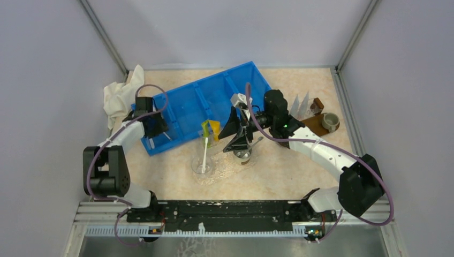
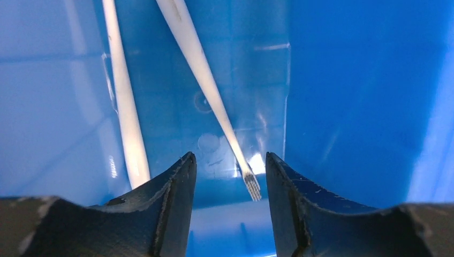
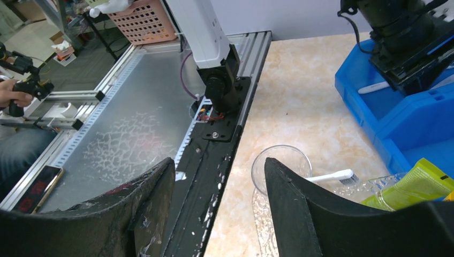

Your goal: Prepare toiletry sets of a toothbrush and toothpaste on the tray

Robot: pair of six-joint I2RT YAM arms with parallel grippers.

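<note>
Two white toothbrushes, one slanted (image 2: 213, 96) and one along the left wall (image 2: 130, 128), lie in a compartment of the blue tray (image 1: 241, 72). Over that compartment is my left gripper, part open, nothing visible between its fingers. A toothbrush (image 1: 205, 155) rests in a clear cup (image 1: 197, 171). A green tube (image 3: 407, 187) stands beside a yellow one (image 1: 214, 126). My right gripper (image 1: 233, 134) hangs open above the table near them, empty.
A white cloth (image 1: 118, 99) lies at the back left. A wooden board (image 1: 316, 126) with a mug (image 1: 331, 119) is at the right. The front left table is clear.
</note>
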